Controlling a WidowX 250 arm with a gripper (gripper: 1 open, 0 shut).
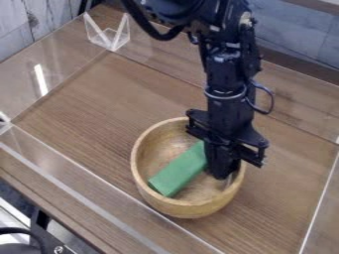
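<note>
A tan round bowl (pixel 161 198) sits on the wooden table (pixel 82 109) with a green oblong block (pixel 173 176) lying in it. My black gripper (pixel 220 159) reaches down from above over the right part of the bowl, close to the block's upper end. Its fingertips are dark and partly hidden against the bowl, so whether anything is between them is unclear.
A clear plastic piece (pixel 109 32) is at the back left. Cables lie at the lower-left edge. The table to the left and right of the bowl is mostly free.
</note>
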